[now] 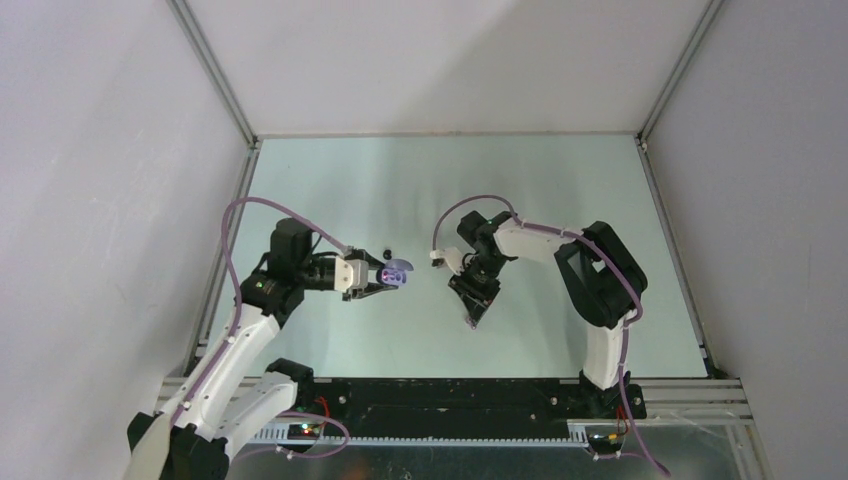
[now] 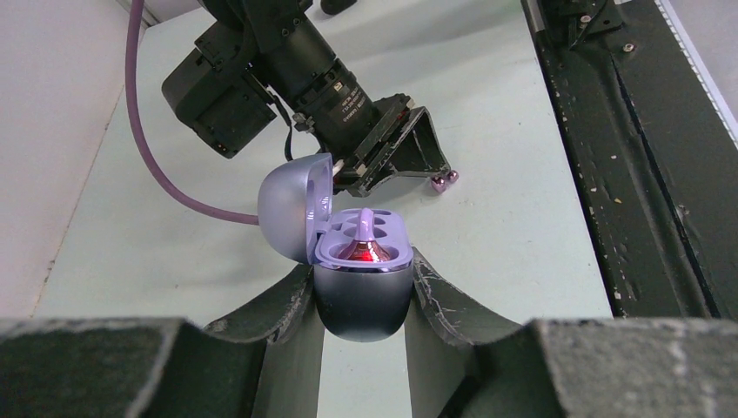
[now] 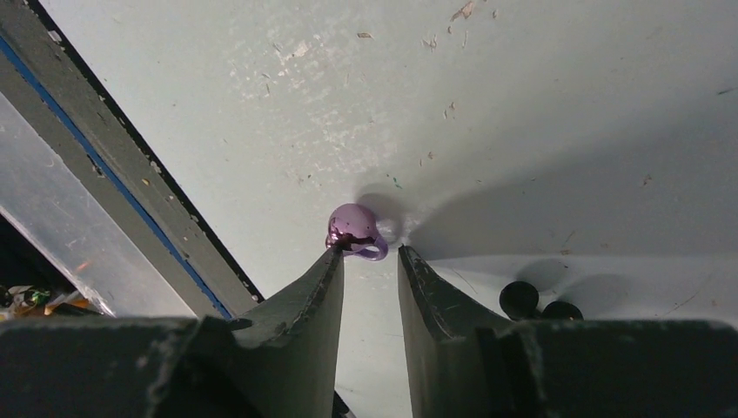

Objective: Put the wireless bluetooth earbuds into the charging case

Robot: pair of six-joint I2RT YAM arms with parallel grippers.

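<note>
My left gripper is shut on the lilac charging case, held with its lid up; inside are several slots and something with a lit red spot. My right gripper is low over the table, part open, its fingertips at a small purple earbud; whether they touch it cannot be told. In the left wrist view the small purple earbud shows as two rounded ends at the right gripper's fingertips.
Two small black pieces lie on the table behind the case. The table is clear at the back and front left. A dark rail runs along the front edge.
</note>
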